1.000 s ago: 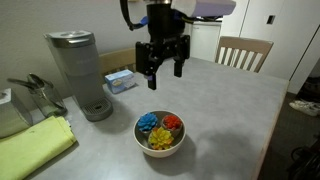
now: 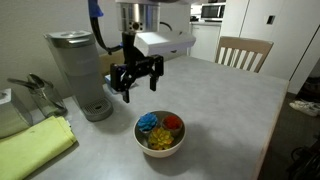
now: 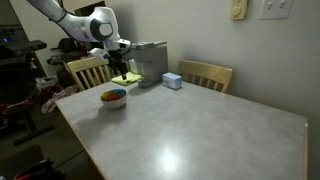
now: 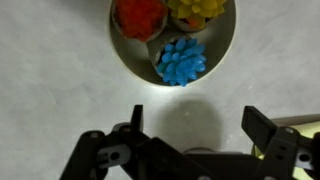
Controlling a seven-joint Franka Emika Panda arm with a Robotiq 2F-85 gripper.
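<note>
My gripper (image 2: 140, 92) hangs open above the table, nothing between its fingers. Just below it in exterior view 1 stands a white bowl (image 2: 158, 152). It holds a blue spiky flower-like piece (image 2: 147, 122), a red one (image 2: 172, 123) and a yellow one (image 2: 161, 136). From the wrist, the blue piece (image 4: 180, 61) lies beyond the fingertips, near the bowl's closer rim, with red (image 4: 140, 17) and yellow (image 4: 197, 8) farther up. Bare tabletop fills most of the gap between the fingers. The yellow piece is cut off by the wrist frame's top edge.
A tall silver-grey appliance (image 2: 77, 65) stands behind the bowl to the left. Yellow cloth (image 2: 35, 148) lies at the front left. A small blue-white box (image 3: 172, 81) sits farther back. Much of the tabletop (image 3: 210, 125) is clear.
In exterior view 1 my gripper has moved left and slightly down, toward the silver-grey appliance. It stays open, and the bowl with its pieces has not moved.
</note>
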